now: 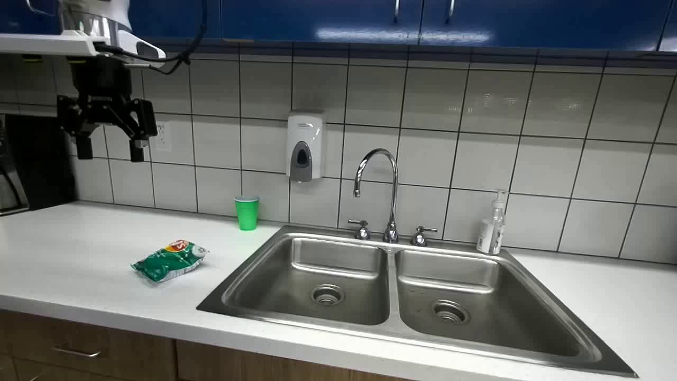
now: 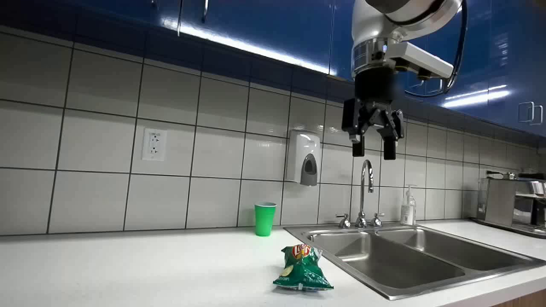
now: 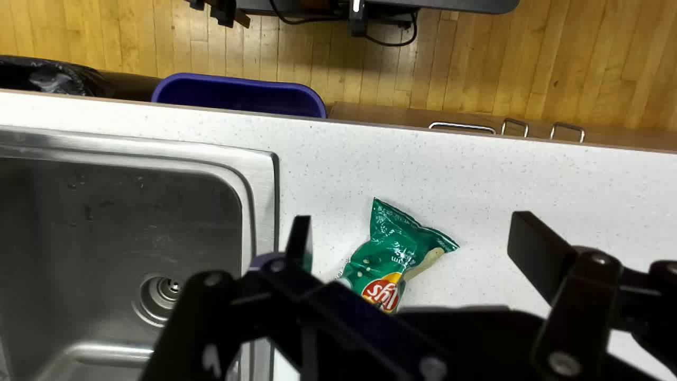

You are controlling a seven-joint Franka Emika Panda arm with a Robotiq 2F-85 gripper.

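A green Lay's chip bag [image 1: 170, 260] lies on the white counter to the left of the sink. In exterior view 2 the same bag [image 2: 303, 268] rests in front of a green cup [image 2: 264, 219], which stands upright near the tiled wall. High above the counter hangs my gripper [image 1: 110, 152], its fingers spread wide and nothing between them. Seen from the wrist, the bag [image 3: 400, 257] lies far below, between the two open fingers, its lower part hidden behind the gripper body.
A steel double sink [image 1: 392, 279] with a tall faucet [image 1: 392, 190] takes up the counter's right part. Behind it stands a soap bottle [image 1: 492, 228]; a dispenser [image 1: 305, 146] is fixed to the wall. Blue cabinets [image 1: 317, 22] overhang. Counter left of the bag is clear.
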